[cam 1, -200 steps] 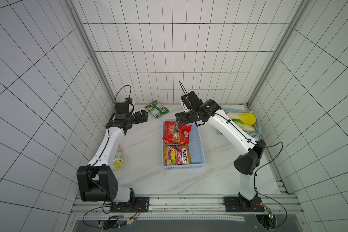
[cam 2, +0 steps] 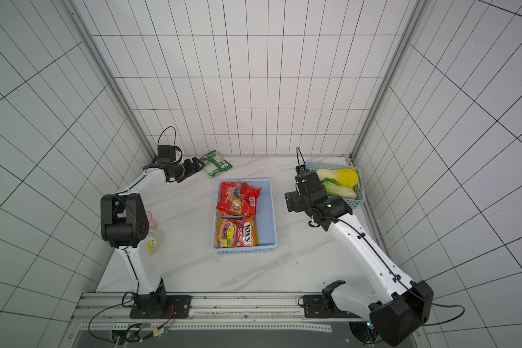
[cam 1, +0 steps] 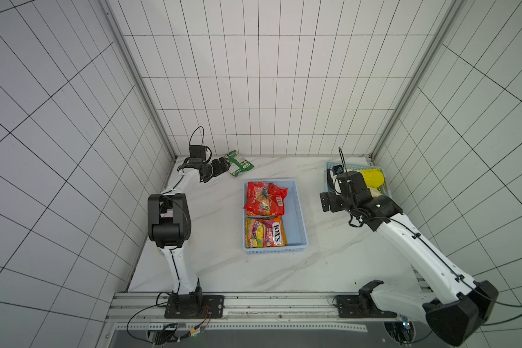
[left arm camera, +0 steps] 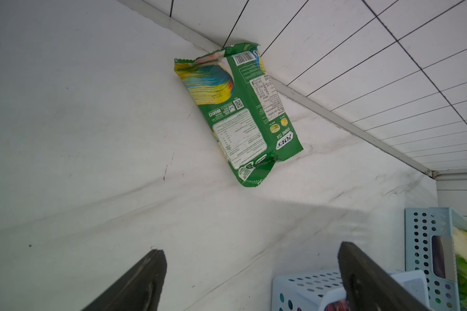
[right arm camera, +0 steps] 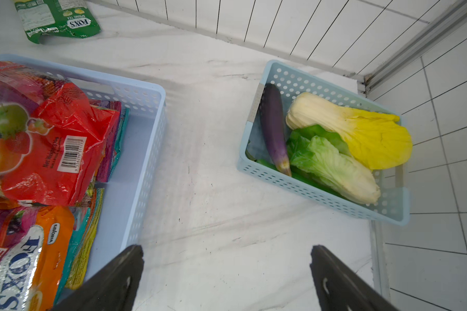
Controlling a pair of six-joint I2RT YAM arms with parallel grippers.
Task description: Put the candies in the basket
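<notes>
A green Fox's candy bag lies flat on the table near the back wall, left of the blue basket. The basket holds a red candy bag and an orange Fox's bag, with other packets under them. My left gripper is open above the table at the back left, close to the green bag, nothing between its fingers. My right gripper hangs open and empty right of the candy basket.
A second basket with eggplant, cabbage and lettuce stands at the back right. Items at the left behind the left arm are partly hidden. The tabletop between the candy basket and the second basket is clear.
My right gripper has moved right and down from over the candy basket toward the vegetable basket. My left arm has reached further back, its gripper moving slightly toward the green bag.
</notes>
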